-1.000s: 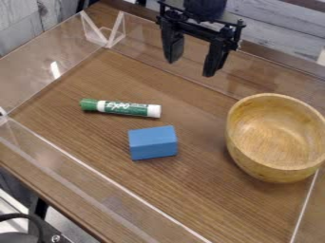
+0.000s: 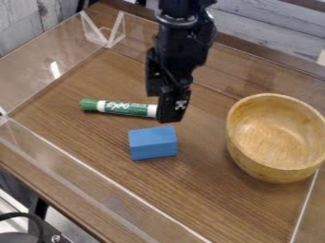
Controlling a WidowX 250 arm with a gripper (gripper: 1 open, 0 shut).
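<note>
The black gripper [image 2: 165, 87] hangs over the middle of the wooden table, its fingers apart and pointing down, with nothing seen between them. Below it to the left lies a green and white tube [image 2: 118, 107]. A blue block [image 2: 152, 142] sits nearer the front, below the gripper. A round yellow wooden bowl [image 2: 273, 138] stands on the right.
The table [image 2: 152, 199] is mostly clear at the front and the left. A low wall runs along the back edge, with a clear plastic piece [image 2: 102, 28] at the back left. A dark cable [image 2: 32, 223] lies at the front left corner.
The gripper has come forward and down from the back of the table toward the tube and the blue block. The objects on the table have not visibly moved.
</note>
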